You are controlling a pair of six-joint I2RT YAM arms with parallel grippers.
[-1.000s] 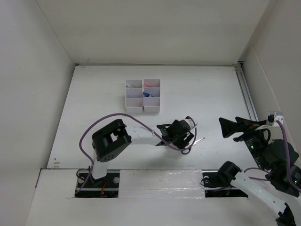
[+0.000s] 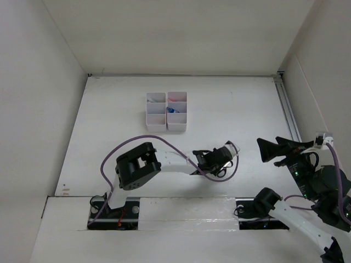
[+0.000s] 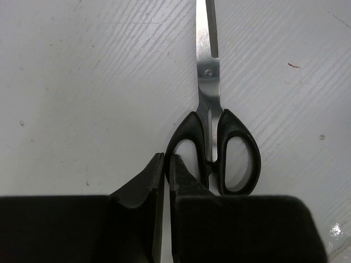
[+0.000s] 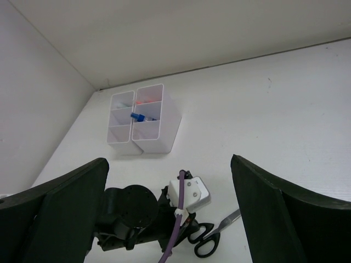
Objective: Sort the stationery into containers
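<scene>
Black-handled scissors (image 3: 208, 87) lie on the white table, blades pointing away in the left wrist view. My left gripper is shut on the outer side of their left handle loop, one fingertip reaching into the loop. From above, the left gripper (image 2: 224, 169) covers most of the scissors. In the right wrist view the scissors (image 4: 205, 247) show partly, their blade tip hidden behind a finger (image 4: 274, 213). My right gripper stands open and empty, well off to the right in the top view. A white divided container (image 2: 177, 125) and its twin (image 2: 156, 121) stand side by side at the back.
In the containers lie a blue item (image 2: 172, 110), a pinkish item (image 2: 173, 99) and a pale item (image 2: 152, 100). The front compartments look empty. Bare table (image 2: 236, 109) spreads to the right of the containers. Walls close in the left, back and right.
The scissors have turned slightly. The right arm has barely shifted.
</scene>
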